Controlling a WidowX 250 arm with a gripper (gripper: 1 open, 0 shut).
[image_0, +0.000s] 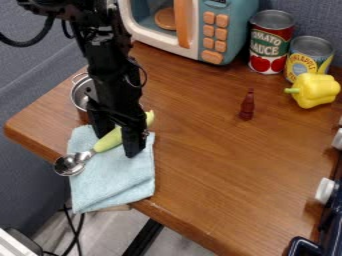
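Note:
The black gripper (118, 140) hangs over a light blue cloth (114, 182) at the table's left edge, its lower end at the pale yellow-green handle of a metal spoon. The spoon's bowl (71, 163) lies on the cloth just left of the gripper. A silver pot (80, 92) stands behind the arm, partly hidden. Whether the fingers are closed on the handle is unclear.
A toy microwave (201, 30), a tomato can (269, 45), a second can (310, 60) and a yellow pepper (314, 90) stand at the back right. A small brown bottle (247, 105) stands mid-table. The centre and front of the wooden table (234, 180) are otherwise clear.

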